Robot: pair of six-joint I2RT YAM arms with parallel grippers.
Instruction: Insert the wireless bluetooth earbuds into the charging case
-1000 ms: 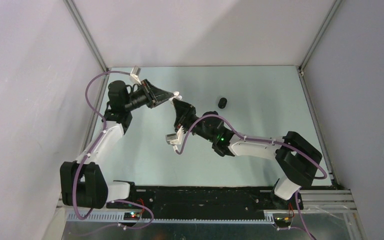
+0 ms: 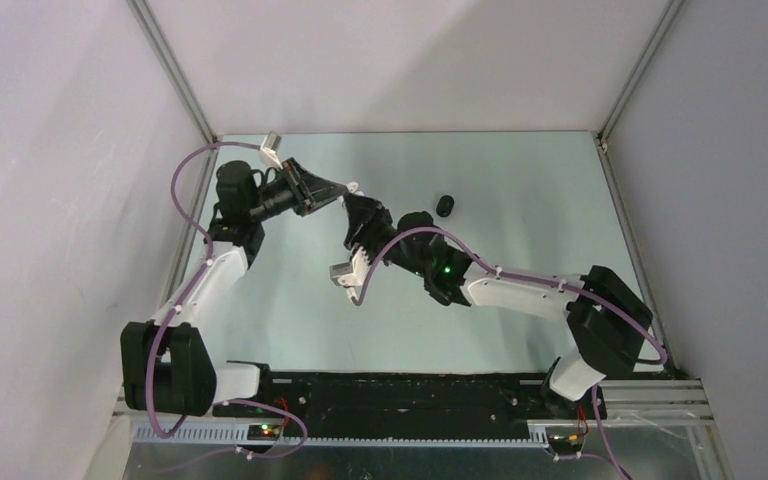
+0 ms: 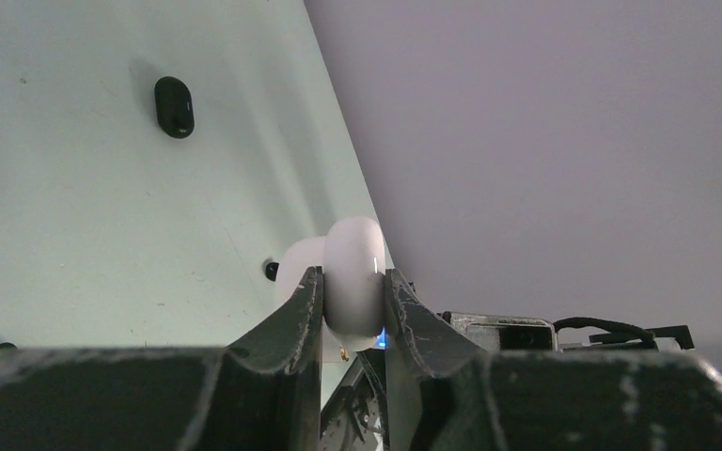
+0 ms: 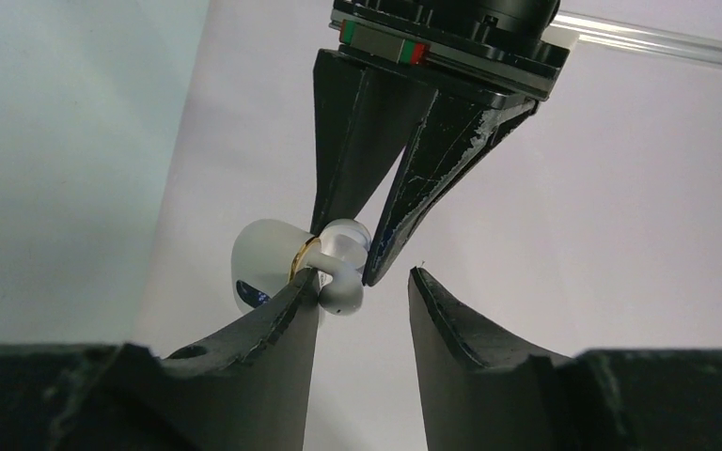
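Observation:
My left gripper is shut on a white piece, apparently the charging case, held in the air near the table's middle back in the top view. My right gripper is part open right beside it. In the right wrist view, a white earbud with its stem sits at the held white body, close by my right fingertips; whether it is seated in the case I cannot tell.
A small black oval object lies on the table right of the grippers. The back right of the table is otherwise clear. Walls border the table on the sides and back.
My right arm has shifted very slightly, its wrist a little higher in the top view. The left arm looks unchanged.

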